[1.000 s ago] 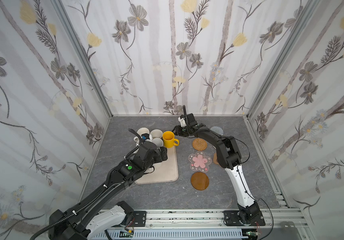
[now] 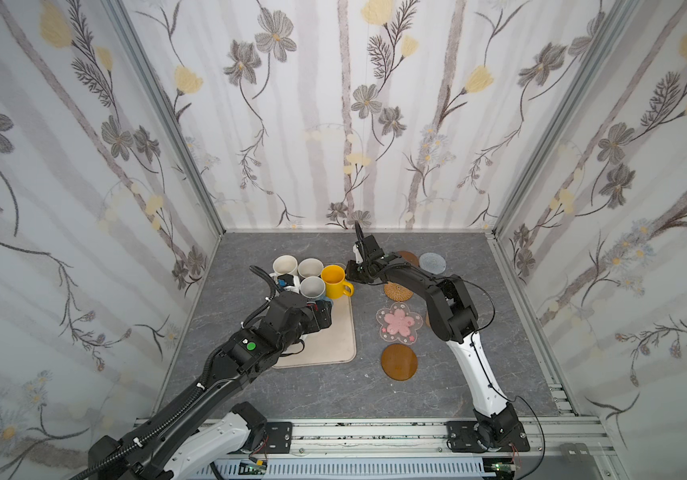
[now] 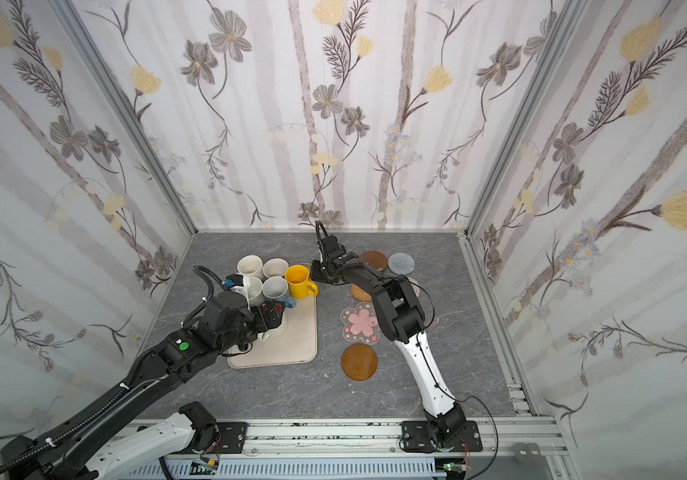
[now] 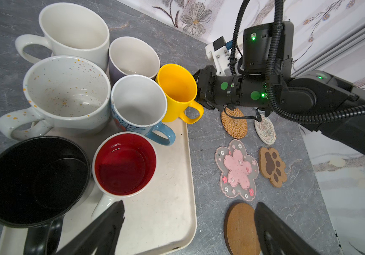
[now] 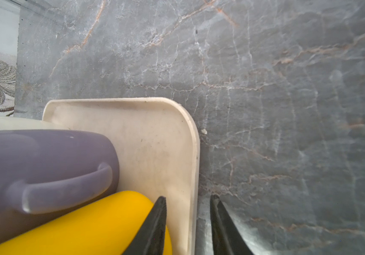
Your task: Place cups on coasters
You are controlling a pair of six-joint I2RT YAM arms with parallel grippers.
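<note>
Several cups crowd a cream tray (image 2: 329,344): a yellow mug (image 4: 176,87), a grey-lilac cup (image 5: 50,165), a red-lined cup (image 4: 124,163), a black mug (image 4: 35,182) and white ones. My right gripper is at the tray's right edge beside the yellow mug, fingers part open, tips either side of the rim, with no cup visible between them. My left gripper hangs open above the tray, in front of the red-lined cup. Right of the tray lie a flower coaster (image 4: 237,167), a wooden coaster (image 4: 242,227), a woven coaster (image 4: 233,125) and a paw coaster (image 4: 271,165).
A pale blue coaster (image 2: 433,262) and a brown one lie at the back right, partly behind my right arm. Grey table (image 2: 511,344) is otherwise clear at the right. Patterned walls enclose the back and sides.
My right gripper has moved a little toward the front and down. The yellow mug has shifted slightly forward and left. The left arm has moved slightly left.
</note>
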